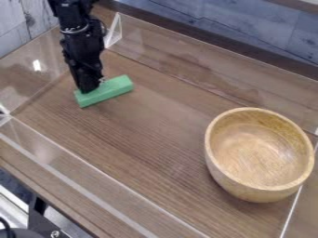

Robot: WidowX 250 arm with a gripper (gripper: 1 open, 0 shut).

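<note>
The black gripper (82,85) reaches down from the top left to a green block (107,91), which lies on the wooden table at the upper left. Its fingertips are at the block's left part; whether they hold it is too small to tell.
A large wooden bowl (258,153) stands at the right of the table. The middle and lower left of the surface are bare. A white wall is at the far left edge.
</note>
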